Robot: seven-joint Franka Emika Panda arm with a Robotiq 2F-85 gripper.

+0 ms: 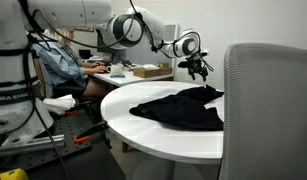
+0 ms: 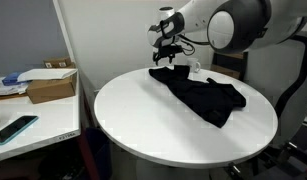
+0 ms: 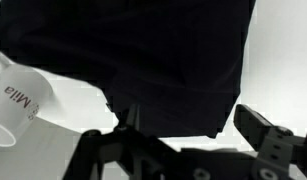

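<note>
A black cloth lies spread and rumpled on the round white table, with a raised fold at its far end. Above that end hangs my gripper, pointing down, clear of the cloth. In the wrist view the open gripper has its two fingers well apart. Beneath them is a corner of the cloth, with nothing visibly held. A white cup with "Mila" printed on it shows at the left of the wrist view.
A grey chair back or panel blocks the right of the first exterior view. Beside the table stands a desk with a cardboard box and a smartphone. The table's near left part is bare in the second exterior view.
</note>
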